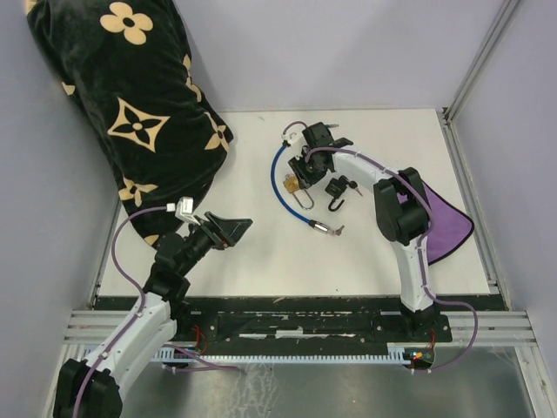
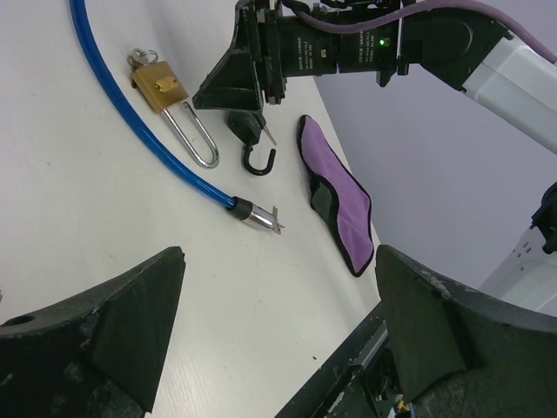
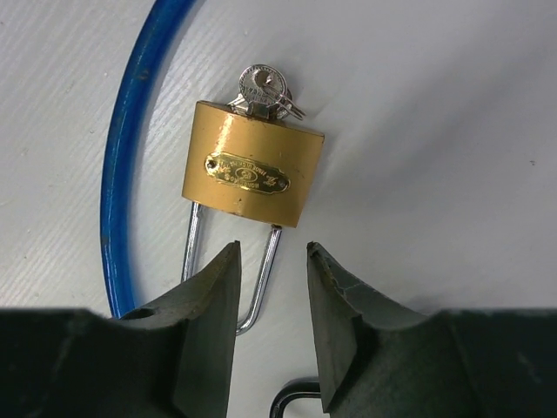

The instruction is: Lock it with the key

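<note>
A brass padlock [image 3: 248,161] lies on the white table, its long shackle [image 2: 198,139] open toward the front, with a ring and small keys [image 3: 264,87] at its other end. My right gripper is over the shackle, just in front of the lock body, its fingers parted with one leg of the shackle seen between them. My left gripper hangs open over the left part of the table, empty, well away from the lock.
A blue cable [image 3: 122,174] curves left of the lock. A black hook [image 2: 258,165] and dark block lie beside it. A purple pad [image 2: 339,200] is at the right, a dark patterned cushion [image 1: 130,113] at the left.
</note>
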